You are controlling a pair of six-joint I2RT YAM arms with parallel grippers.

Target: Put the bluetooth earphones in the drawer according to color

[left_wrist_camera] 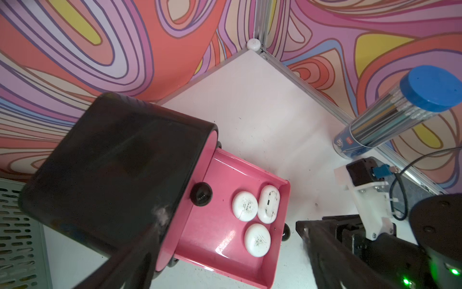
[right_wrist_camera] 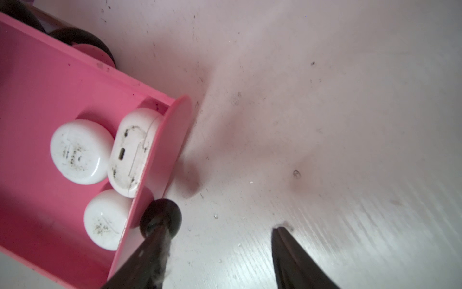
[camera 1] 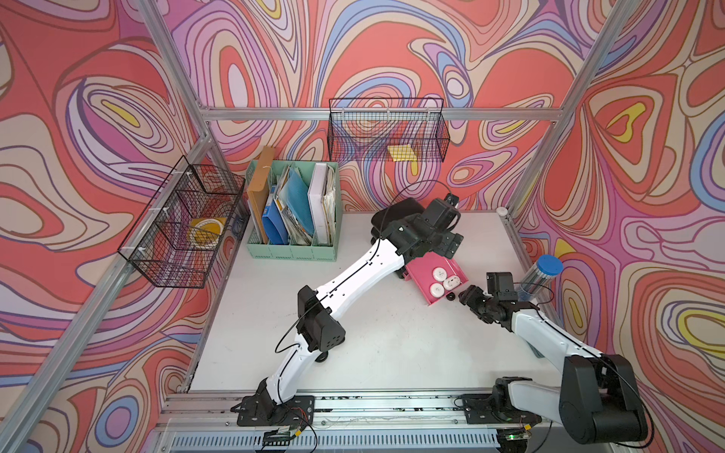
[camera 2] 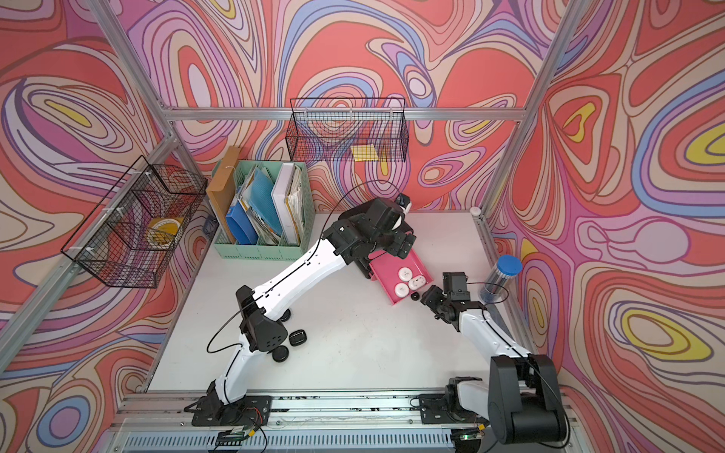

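Note:
The pink drawer (left_wrist_camera: pixel 221 221) is pulled out of the black cabinet (left_wrist_camera: pixel 120 163). Three white earphone cases, two round ones (right_wrist_camera: pixel 77 149) and an oblong one (right_wrist_camera: pixel 132 149), lie in it near its front. The drawer's dark round knob (right_wrist_camera: pixel 161 216) is on its front. My right gripper is low beside that front, fingers apart with nothing visible between them. My left gripper is above the drawer and cabinet, open and empty. Several black earphone cases (camera 2: pixel 297 337) lie at the front left of the table, partly behind my left arm.
A green file box (camera 1: pixel 290 249) stands at the back left. A tall pen container with a blue lid (left_wrist_camera: pixel 365 130) stands at the right edge. Wire baskets (camera 1: pixel 389 128) hang on the frame. The table's front middle (camera 1: pixel 400 347) is clear.

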